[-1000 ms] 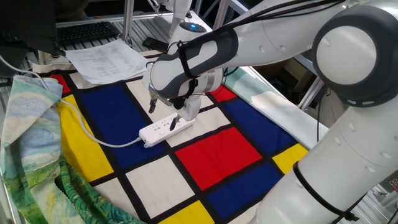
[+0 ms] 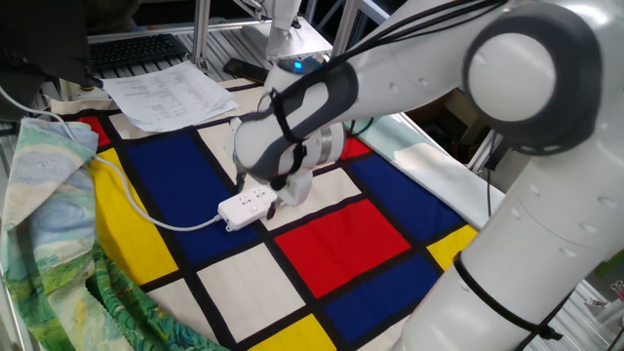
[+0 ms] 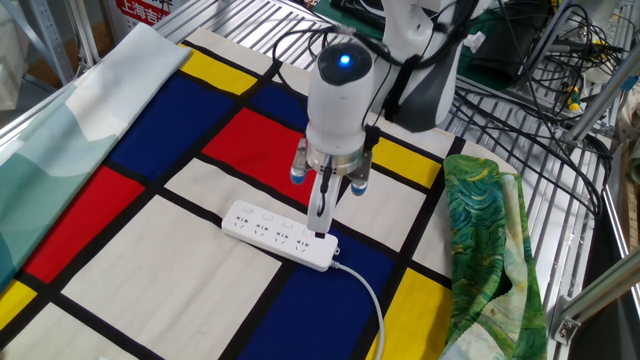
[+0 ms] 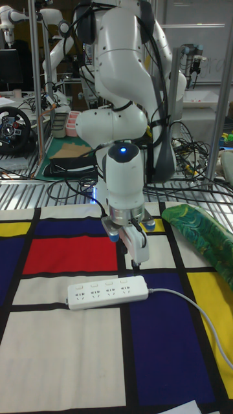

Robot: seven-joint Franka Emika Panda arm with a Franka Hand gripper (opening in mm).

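Observation:
A white power strip (image 3: pixel 275 236) lies flat on the patterned cloth, its row of sockets facing up and its grey cable leaving one end. My gripper (image 2: pixel 259 183) points down over the strip. Two separate dark fingertips show in exterior view 1 with a gap between them, so the fingers stand open. In exterior view 2 the gripper (image 3: pixel 320 232) appears edge-on near the strip's cable end, one finger covering the other. From the front, the gripper (image 4: pixel 136 266) shows just behind the power strip (image 4: pixel 107 292). Whether the fingers touch the strip cannot be made out.
The cable (image 2: pixel 146 210) curves across the cloth. A green painted fabric (image 3: pixel 490 240) lies bunched along one side, and pale fabric (image 3: pixel 75 140) along the other. Printed paper sheets (image 2: pixel 168 96) rest near a keyboard (image 2: pixel 136 51). The cloth around the strip is mostly clear.
The arm has shifted slightly and the wrist has tilted in exterior view 1. The fingers hang at a different angle over the strip. The power strip has not visibly moved.

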